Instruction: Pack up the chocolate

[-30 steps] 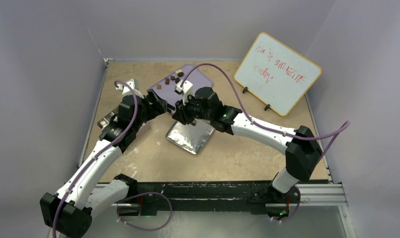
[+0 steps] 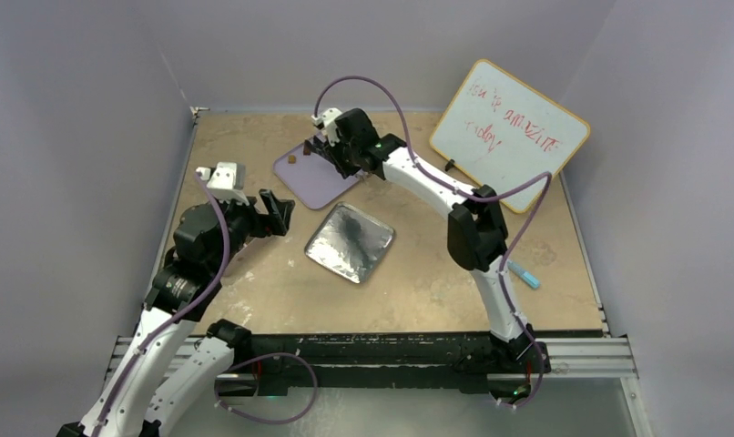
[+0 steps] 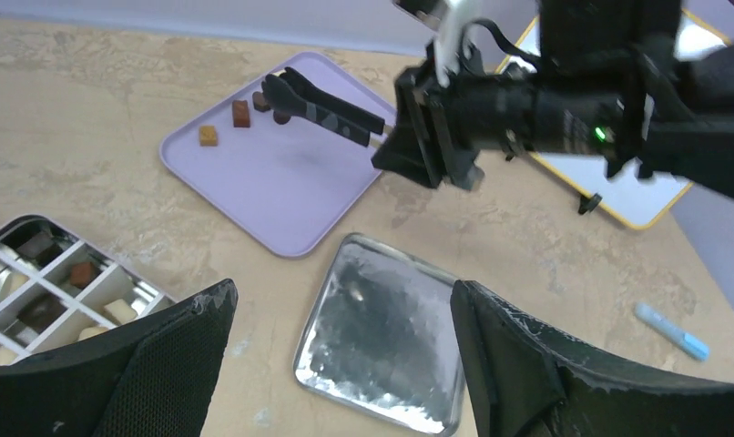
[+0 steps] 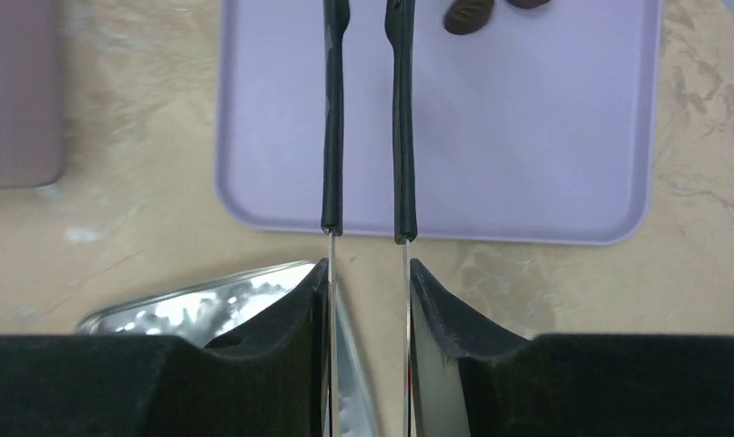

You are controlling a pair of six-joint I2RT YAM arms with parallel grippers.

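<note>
A lilac tray (image 2: pixel 313 188) (image 3: pixel 254 200) holds several chocolates at the back, among them a gold square (image 3: pixel 208 136) and a brown piece (image 3: pixel 240 113). My right gripper (image 2: pixel 325 147) reaches over it with long black tongs, whose tips run out of the right wrist view, so what lies between them cannot be seen. My left gripper (image 2: pixel 277 211) stands open, left of a metal tray (image 2: pixel 350 242) (image 3: pixel 377 328). A compartment box (image 3: pixel 108 284) with dark and pale chocolates sits at the lower left of the left wrist view.
A whiteboard (image 2: pixel 509 137) stands at the back right on clips, with a blue marker (image 2: pixel 523 273) on the table's right side. The table around the marker and along the front is clear.
My right arm has moved back and up in the top view, over the lilac tray. My left gripper has drawn a little to the left and down, away from it.
</note>
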